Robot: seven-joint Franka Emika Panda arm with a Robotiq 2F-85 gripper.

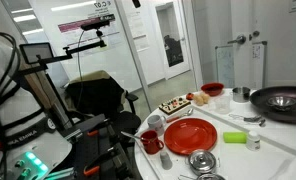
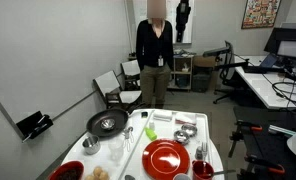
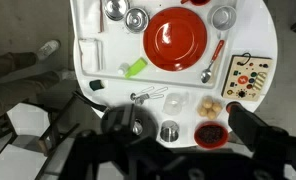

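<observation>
From above, the wrist view shows my gripper open, its dark fingers spread wide with nothing held between them. It is raised well over a white table. A red plate (image 3: 175,38) lies on a white tray (image 3: 105,58), with a green sponge (image 3: 136,67) near it. A red mug (image 1: 152,142) stands by the table edge in exterior view 1. The red bowl (image 3: 210,134) of dark contents shows between the fingers, near a clear container (image 3: 174,103) and a metal cup (image 3: 169,131). A black pan (image 1: 280,101) sits at the back.
A wooden board with small pieces (image 3: 247,77) lies at the table's edge, with several egg-like items (image 3: 231,112) nearby. A long-handled spoon (image 3: 213,60) lies beside the plate. Metal dishes (image 1: 202,160) stand near the front. A person (image 2: 156,50) stands behind the table.
</observation>
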